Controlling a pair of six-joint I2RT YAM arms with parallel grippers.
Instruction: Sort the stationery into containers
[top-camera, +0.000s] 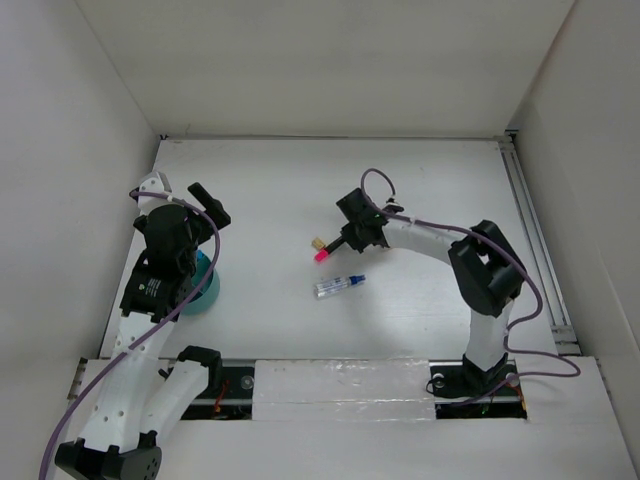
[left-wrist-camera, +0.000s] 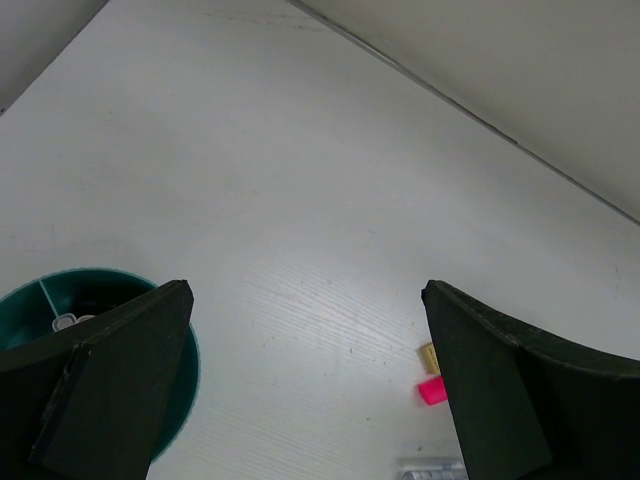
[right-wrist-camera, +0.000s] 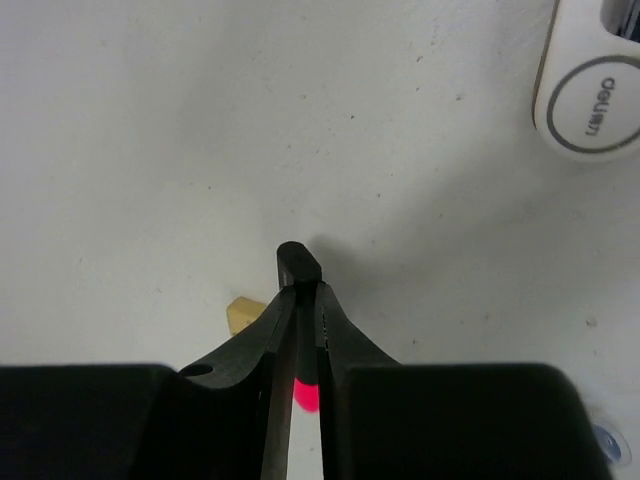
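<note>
A black marker with a pink end (top-camera: 321, 256) lies toward the middle of the table, its black part running under my right gripper (top-camera: 345, 236). In the right wrist view the right gripper has its fingers close together along the black marker (right-wrist-camera: 298, 262); whether they grip it is unclear. Beside it lies a small yellowish block (right-wrist-camera: 243, 314). A clear tube with a blue cap (top-camera: 338, 286) rests nearer the front. My left gripper hangs open and empty over the left side, partly covering a round teal container (left-wrist-camera: 197, 375).
Inside the teal container a divider and a few small items show. A white stationery piece (right-wrist-camera: 590, 100) lies to one side of the right gripper. Table surface (top-camera: 260, 220) between the arms holds the marker, block and tube; walls enclose the sides and back.
</note>
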